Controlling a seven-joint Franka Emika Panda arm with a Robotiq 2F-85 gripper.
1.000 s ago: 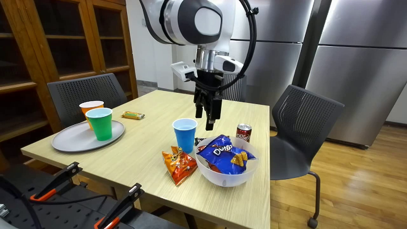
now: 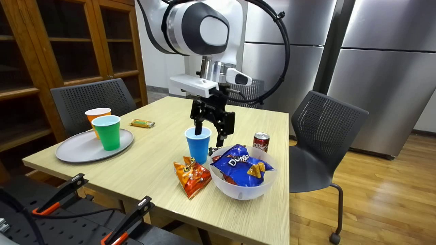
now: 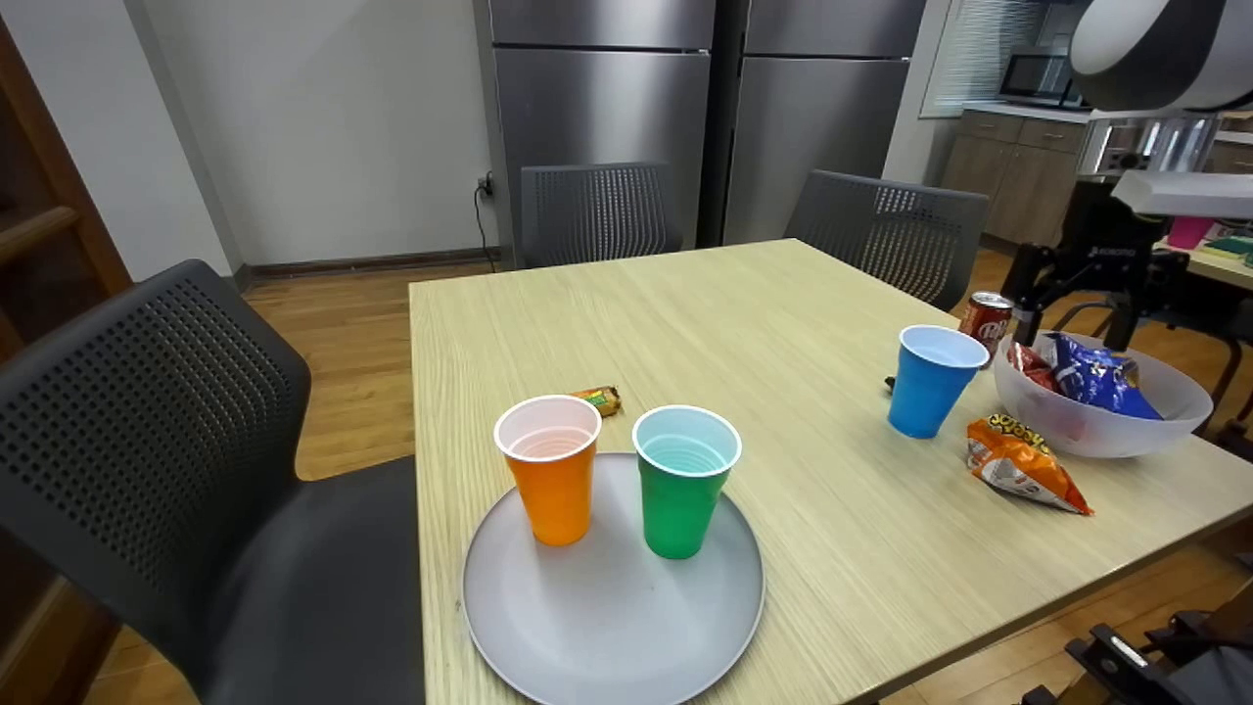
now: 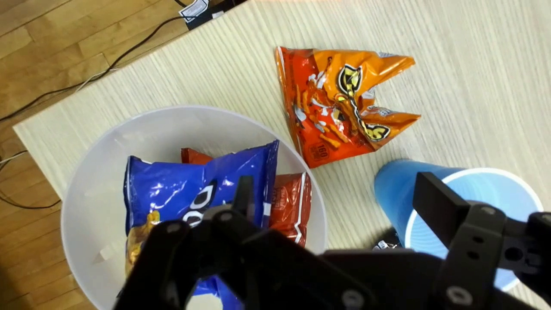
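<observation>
My gripper (image 2: pixel 209 137) is open and points down above the table, with nothing between its fingers. In the wrist view one of the fingers (image 4: pixel 439 204) overlaps the blue cup (image 4: pixel 395 193), and the other covers part of the blue Doritos bag (image 4: pixel 170 181). That bag lies in the translucent bowl (image 2: pixel 241 192) on top of red packets (image 4: pixel 292 204). Beside the bowl, on the bare table, is an orange Cheetos bag (image 2: pixel 192 179). The blue cup (image 2: pixel 198 149) stands upright just behind it.
A soda can (image 2: pixel 261 141) stands behind the bowl, and a small dark packet (image 4: pixel 388 241) lies near the blue cup. At the far left, a grey plate (image 3: pixel 611 634) bears an orange cup (image 3: pixel 554 493) and a green cup (image 3: pixel 677 505). A yellow-wrapped bar (image 2: pixel 142 123) lies behind it. The table's middle is clear.
My gripper has moved left in exterior view 1 and turned about its vertical axis, so its fingers now appear wider apart. The objects on the table have stayed put.
</observation>
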